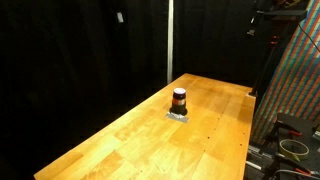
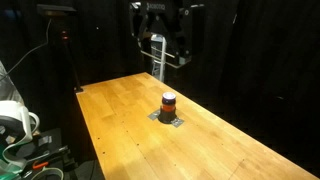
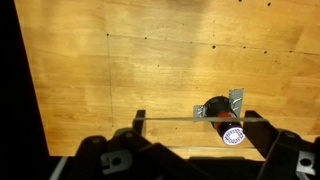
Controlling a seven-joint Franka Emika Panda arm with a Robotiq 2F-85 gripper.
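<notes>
A dark cylinder (image 1: 179, 97) with a reddish band and a pale top stands upright in a black base on the wooden table. Silver tape (image 2: 177, 123) shows beside that base. High above the table, my gripper (image 2: 161, 56) is open. A thin pale strip or cord spans between its fingers in both the wrist view and exterior view 2; what it is cannot be made out. Through the wrist view, the cylinder's white top (image 3: 233, 135) appears below the open gripper, toward the right finger and partly crossed by the strip.
Most of the wooden table (image 1: 150, 135) is bare around the cylinder. Dark curtains (image 2: 245, 70) hang behind it. Cables (image 1: 292, 150) and other equipment lie off the table's side.
</notes>
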